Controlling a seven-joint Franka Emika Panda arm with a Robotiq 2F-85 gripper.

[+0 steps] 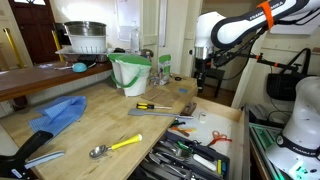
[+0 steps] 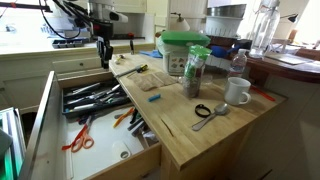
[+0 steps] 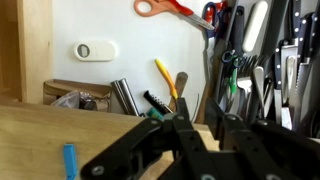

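Observation:
My gripper [image 1: 201, 86] hangs over the far end of the open drawer [image 2: 133, 167], raised above its contents in both exterior views. Its dark fingers reach up from the bottom of the wrist view, their tips [image 3: 192, 114] over the drawer's front part. I cannot make out how far apart they stand or what may be between them. Below lie orange-handled scissors [image 3: 165, 7], a yellow-handled tool [image 3: 163, 73] and a brown wooden handle [image 3: 181, 83]. Several dark utensils and knives [image 2: 98, 97] fill one side of the drawer.
On the wooden counter [image 1: 101, 150] lie a spoon [image 1: 97, 152], a yellow-handled tool [image 1: 127, 143], a long flat blade [image 1: 150, 113] and a blue cloth [image 1: 58, 114]. A white and green bin [image 1: 130, 75] stands behind. Near the counter's edge is a white mug [image 2: 237, 91].

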